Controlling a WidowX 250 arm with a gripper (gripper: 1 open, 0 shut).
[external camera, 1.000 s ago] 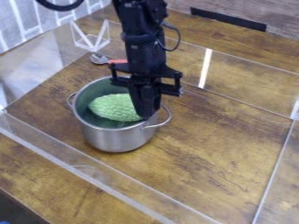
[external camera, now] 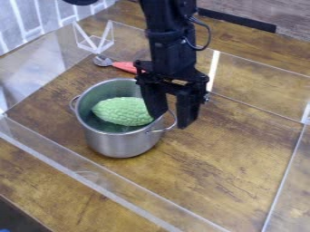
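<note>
The black gripper (external camera: 168,101) hangs from the arm at the top centre, its fingers low over the right rim of a steel pot (external camera: 119,142) with two wire handles. Inside the pot lies a pale green bumpy oblong object (external camera: 119,111), partly behind the gripper. Whether the fingers hold anything, and how wide they stand, I cannot tell.
A red utensil (external camera: 119,65) with a metal end lies behind the pot, near a white wire object (external camera: 94,40) at the upper left. The wooden table (external camera: 224,177) is clear to the right and front. Clear panels border the work area.
</note>
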